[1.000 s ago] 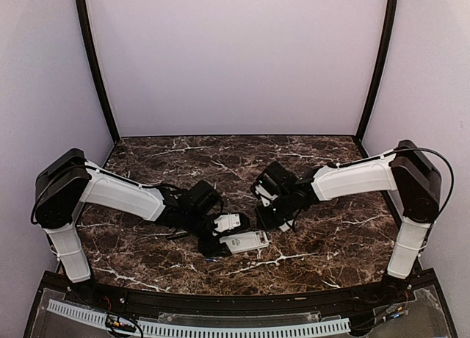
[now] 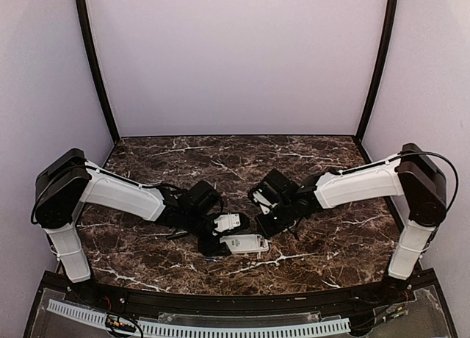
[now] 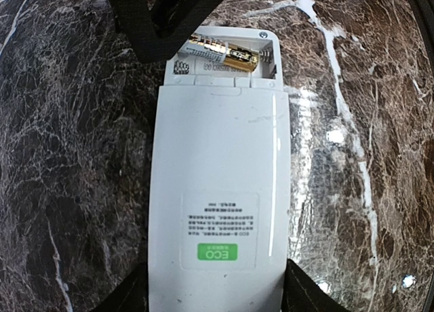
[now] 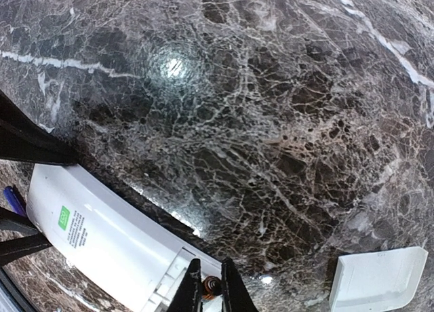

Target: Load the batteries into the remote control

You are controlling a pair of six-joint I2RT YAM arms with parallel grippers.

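The white remote control [image 3: 220,142] lies back side up, its battery compartment [image 3: 234,74] uncovered at the far end. My left gripper is shut on its near end, one finger against each long side. A gold-and-silver battery [image 3: 234,56] sits slantwise over the compartment, its right end by the spring. My right gripper has its fingertips on either side of the battery and appears shut on it. In the left wrist view, a dark right finger [image 3: 156,41] hides the battery's left end. The top view shows both grippers meeting over the remote [image 2: 248,244].
A white cover [image 4: 378,279] lies on the table to the right of the remote. A small blue object [image 4: 13,200] is beside the remote's held end. Open marbled table [image 2: 213,154] stretches behind the arms.
My right gripper has moved slightly toward the front and left, over the remote's compartment end. That end of the remote has swung slightly frontward. The left arm looks still.
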